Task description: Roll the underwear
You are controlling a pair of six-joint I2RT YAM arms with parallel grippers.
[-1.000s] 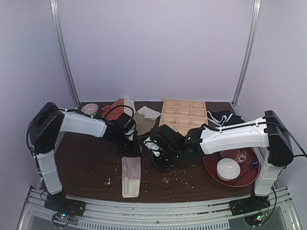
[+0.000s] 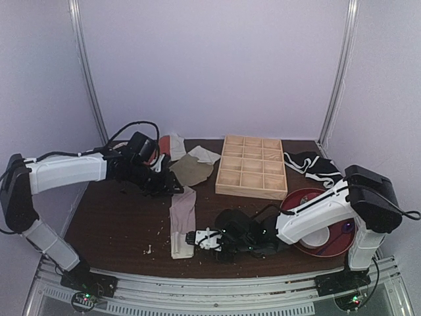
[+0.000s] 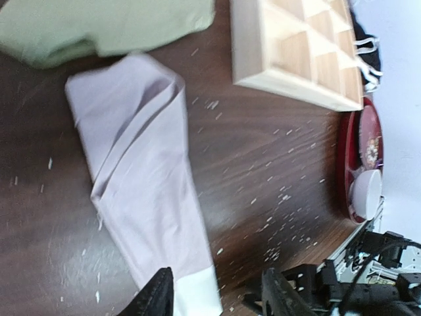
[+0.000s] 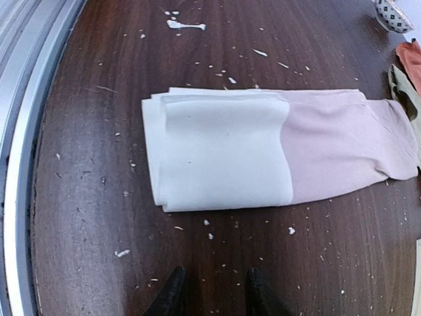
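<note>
A pale pink underwear strip [image 2: 183, 209] with a white band at its near end lies folded long and narrow on the dark table. In the left wrist view, loose creases cross the pink cloth [image 3: 145, 178] near its far end. Over that far end, at its left, is my left gripper [image 2: 176, 189], open and with no cloth between its fingers. By the near end hovers my right gripper [image 2: 192, 238]. The right wrist view shows its fingers [image 4: 172, 289] parted beside the flat white band [image 4: 223, 151], bare table between them.
Behind the strip lie a green-grey cloth [image 2: 191, 171] and other folded cloths. A wooden compartment box [image 2: 250, 193] stands right of them, with a black-and-white garment [image 2: 314, 166] beyond. A red tray with a white bowl [image 2: 314, 237] sits at right.
My left gripper has moved left and back. The right gripper has come down toward the near, white end. The strip has shifted slightly away from the front edge, and its pink far end is uncovered.
</note>
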